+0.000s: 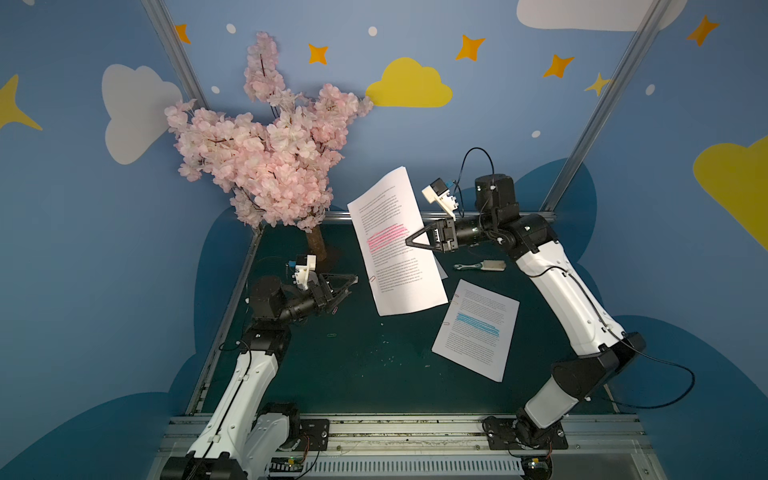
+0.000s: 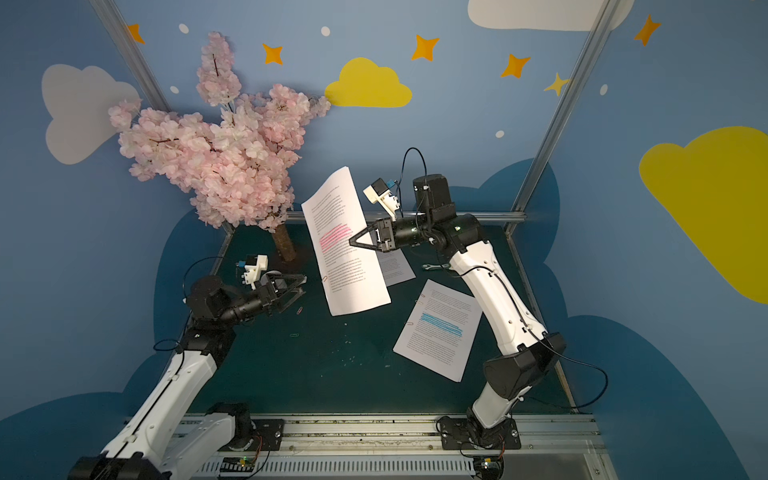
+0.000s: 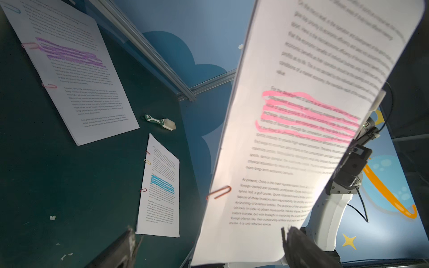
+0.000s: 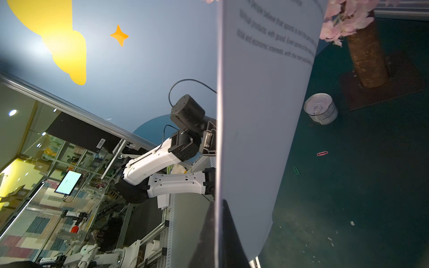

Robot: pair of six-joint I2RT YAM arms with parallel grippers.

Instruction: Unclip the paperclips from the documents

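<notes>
The pink-highlighted document [image 1: 393,248] hangs raised and bowed, its right edge pinched in my shut right gripper [image 1: 409,242]. One red paperclip [image 3: 219,192] sits on its left edge, low down. My left gripper [image 1: 354,281] stands open just left of that edge, apart from the sheet, nothing between its fingers. On the table, the purple-highlighted document [image 3: 89,98] carries several clips on its left side, including a pink clip [image 3: 31,46]. The blue-highlighted document [image 3: 160,192] also has several along its left edge. A loose red clip [image 4: 322,153] and green clip [image 4: 296,170] lie on the table.
A tin can [image 4: 320,108] and the blossom tree's trunk [image 4: 368,53] stand at the back left. Behind the blue-highlighted document lies a brush [image 3: 160,122]. The table's front middle [image 1: 368,376] is bare apart from small scraps.
</notes>
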